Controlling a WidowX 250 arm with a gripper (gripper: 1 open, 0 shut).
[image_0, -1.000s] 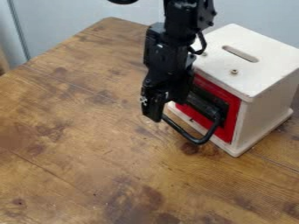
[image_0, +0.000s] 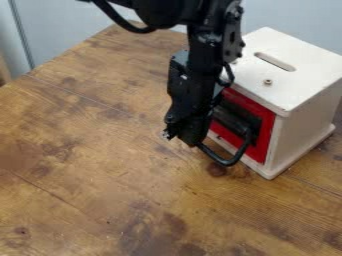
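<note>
A black robot arm hangs from the top centre, its gripper (image_0: 181, 128) low at the left front corner of a white wooden box (image_0: 287, 75) with a red front panel (image_0: 261, 140). The gripper's fingers look shut; whether anything is between them is too small to tell. A thick black bar handle runs across the panel just right of the gripper, partly hidden behind the arm.
The wooden table (image_0: 80, 170) is clear to the left and in front. The box stands at the right with a slot in its top. A pale wall runs behind the table.
The gripper has moved slightly down from about a second ago, staying at the box's left front corner. The box looks unmoved.
</note>
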